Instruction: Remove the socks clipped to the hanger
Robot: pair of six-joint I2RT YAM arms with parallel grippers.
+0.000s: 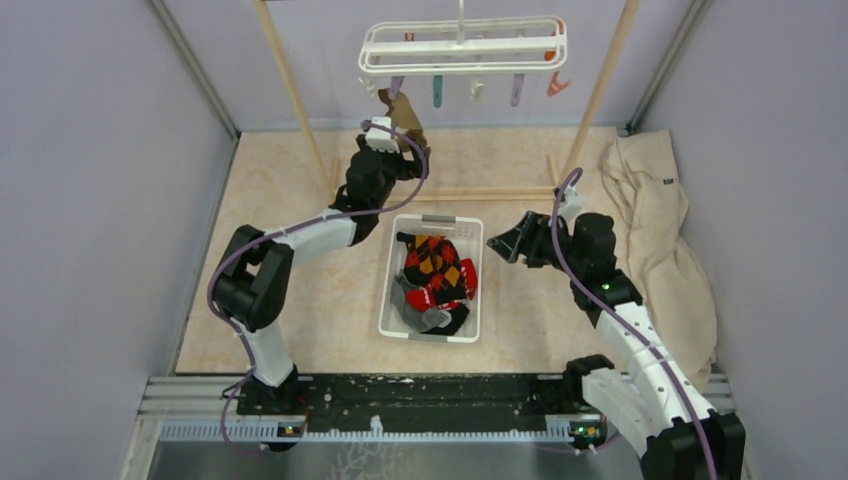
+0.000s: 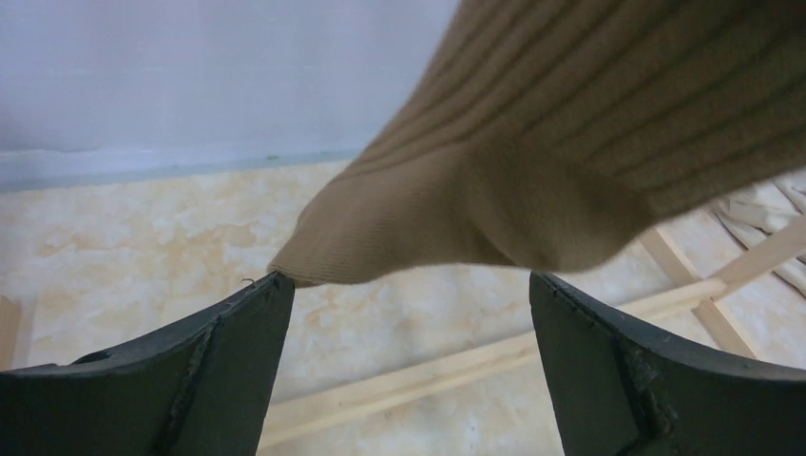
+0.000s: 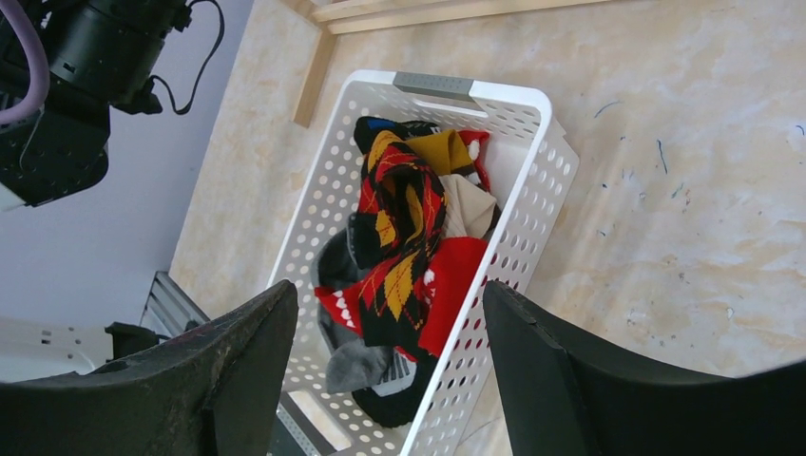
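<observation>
A brown ribbed sock (image 1: 402, 112) hangs at the left end of the white clip hanger (image 1: 462, 47). Close in front of the left wrist camera, the same sock (image 2: 475, 180) fills the upper right and its lower edge reaches down to the left fingertip. My left gripper is open, its fingers spread to either side below the sock. From above, the left gripper (image 1: 415, 160) is at the sock's lower end. My right gripper stands open and empty to the right of the white basket (image 1: 386, 275), well away from the hanger.
Several socks (image 3: 399, 247) lie piled in the basket, among them a black, red and yellow argyle one. The hanger's other clips, such as the teal clip (image 1: 437, 91), hold nothing. A wooden frame bar (image 1: 470, 193) crosses behind the basket. Beige cloth (image 1: 650, 230) lies at the right.
</observation>
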